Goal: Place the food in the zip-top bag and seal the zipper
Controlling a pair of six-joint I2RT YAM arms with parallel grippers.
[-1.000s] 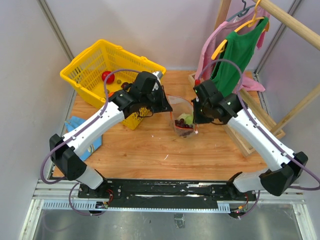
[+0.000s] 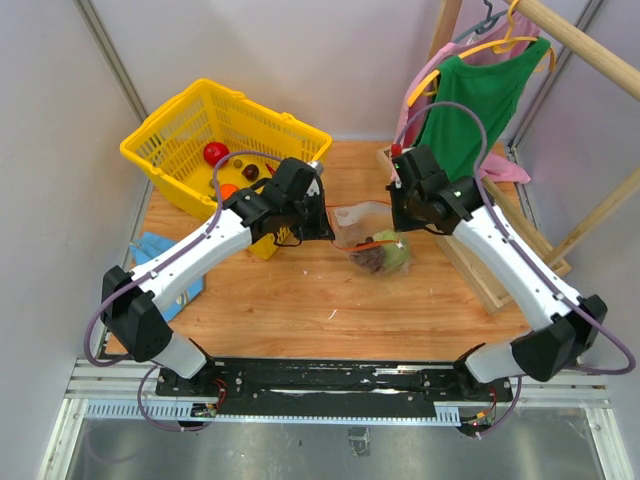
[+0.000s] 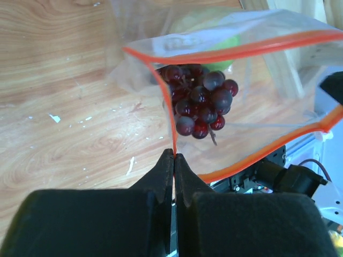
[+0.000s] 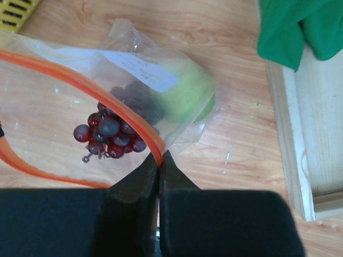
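A clear zip top bag (image 2: 365, 222) with an orange rim hangs between my two grippers above the table, its mouth gaping. Inside it lie dark red grapes (image 3: 199, 101) and a pale green round item (image 4: 185, 91), seen through the plastic. My left gripper is shut on the orange rim at one side of the mouth. At the opposite side, my right gripper is shut on the rim as well. The mouth's two orange edges (image 3: 241, 51) stand well apart between the grippers.
A yellow basket (image 2: 160, 130) with a red tomato (image 2: 215, 153) and other food stands at the back left. Blue cloth (image 2: 150, 247) lies at the left. A wooden rack with a green garment (image 2: 480, 105) rises at the right. The front table is clear.
My left gripper has sunk slightly and the right one has shifted a little right, widening the gap between them. The bag has swung and tilted, its mouth spread wider, with the food lower right.
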